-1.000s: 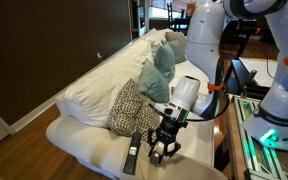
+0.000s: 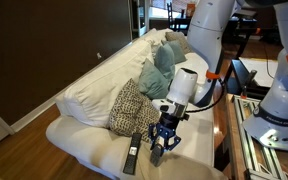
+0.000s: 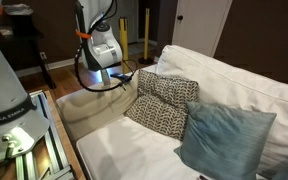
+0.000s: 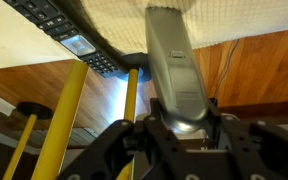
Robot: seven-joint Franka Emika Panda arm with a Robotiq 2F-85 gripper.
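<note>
A slim grey object (image 4: 172, 60) with a shiny lower end projects from my gripper in the wrist view. My gripper (image 2: 162, 146) is shut on it, above the sofa's arm in exterior view 1. What the grey object is, I cannot tell, and its gripped end is partly hidden by the dark gripper parts. A black remote (image 2: 132, 154) lies on the pale sofa arm beside the gripper; its buttons show at the upper left of the wrist view.
Patterned cushions (image 3: 167, 103) and a blue-grey pillow (image 3: 227, 137) rest on the white sofa (image 3: 119, 145). Yellow posts (image 4: 62, 120) rise from the wooden floor (image 4: 249, 75) beside the sofa arm. Bare seat lies in front of the cushions.
The arm has risen a little over the last second, with the gripper shifting slightly left in exterior view 1. The black remote has stayed in place.
</note>
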